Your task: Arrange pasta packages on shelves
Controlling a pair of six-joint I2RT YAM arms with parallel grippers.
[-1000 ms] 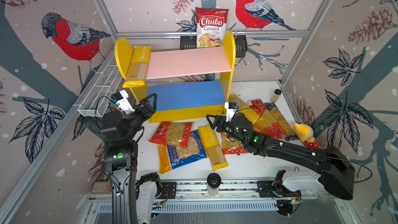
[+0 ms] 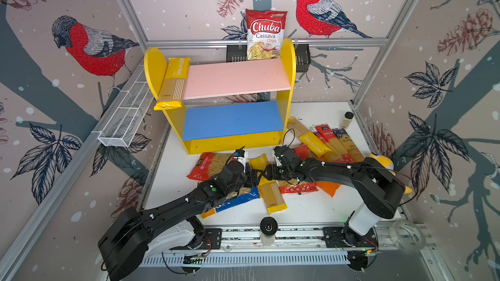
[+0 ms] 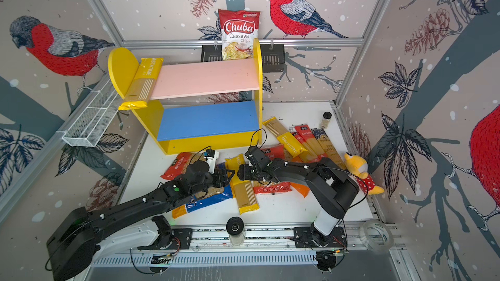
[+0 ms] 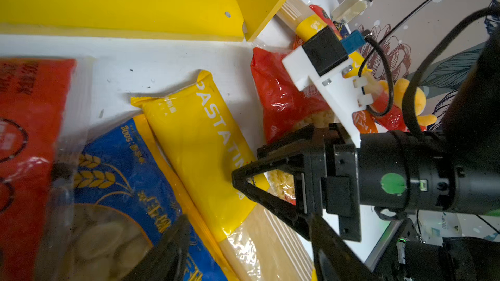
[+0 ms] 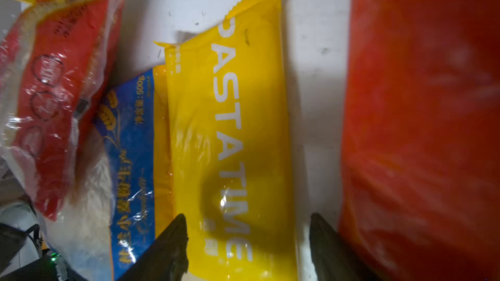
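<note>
A yellow Pastatime package [image 5: 229, 125] lies on the table between a blue package [image 5: 130, 177] and red bags. Both grippers are low above it, close together: my left gripper [image 2: 252, 176] and my right gripper, whose fingers straddle the yellow package's width, open. In the left wrist view the left fingertips stand apart with packages below. Another yellow package [image 2: 172, 83] lies on the left end of the pink shelf.
The shelf unit has a bare blue lower shelf [image 2: 231, 119] and mostly free pink shelf [image 2: 237, 79]. More packages [image 3: 289, 138] and a plush toy [image 3: 356, 165] lie at the right. A wire basket [image 2: 122, 114] hangs at the left.
My left gripper has swung down and right from before the shelf to the yellow package. My right gripper has also moved down toward it.
</note>
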